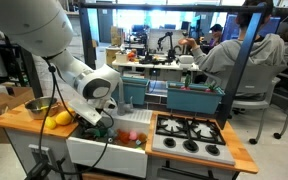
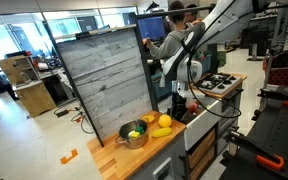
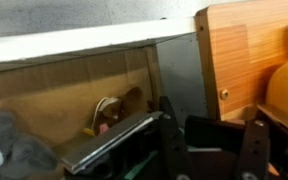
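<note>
My gripper is low in the wrist view, dark and shut, with nothing clearly visible between its fingers. It hangs over the left end of an open white drawer (image 1: 86,152), close to the wooden counter's edge. A grey plush toy (image 3: 22,148) lies in the drawer, with a small brown item (image 3: 134,104) nearer the gripper. Reddish items (image 1: 133,136) show in the drawer's middle. Something green (image 1: 101,127) is partly hidden beneath the gripper. In exterior view 2 the arm (image 2: 176,82) blocks much of the drawer.
On the counter (image 3: 236,60) left of the drawer are a metal pot (image 1: 40,107) and yellow items (image 1: 63,118). A stove (image 1: 191,137) stands right of the drawer, and blue-grey bins (image 1: 193,99) behind it. A black cable hangs from the arm.
</note>
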